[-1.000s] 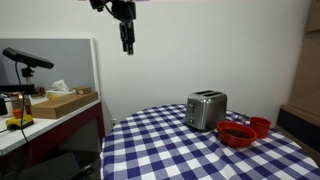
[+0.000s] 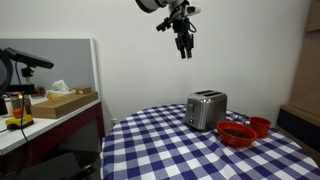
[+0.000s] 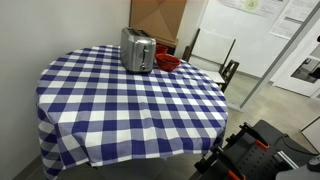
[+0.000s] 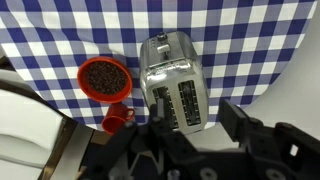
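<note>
High above the table hangs my gripper (image 2: 186, 52), up in the air over the toaster area. In the wrist view its dark fingers (image 4: 229, 115) stand apart at the bottom, so the gripper is open, and I see nothing held. Below it is a silver two-slot toaster (image 4: 172, 60) (image 2: 206, 111) (image 3: 138, 50), upright on the cloth, its slots looking empty from above. Beside the toaster sits a red bowl (image 4: 81, 84) (image 2: 237, 140) holding small dark brown pieces. Close to the bowl stands a red mug (image 4: 115, 118) (image 2: 260, 126).
A blue-and-white checked cloth (image 2: 150, 150) covers the table, with its front and left parts clear. Cardboard boxes (image 2: 68, 104) stand on a side table at the left. A chair (image 3: 215, 55) is behind the table in exterior view 2.
In exterior view 1 my gripper has travelled to the right, from above the table's left side to over the toaster area. The toaster, bowl and mug have stayed put.
</note>
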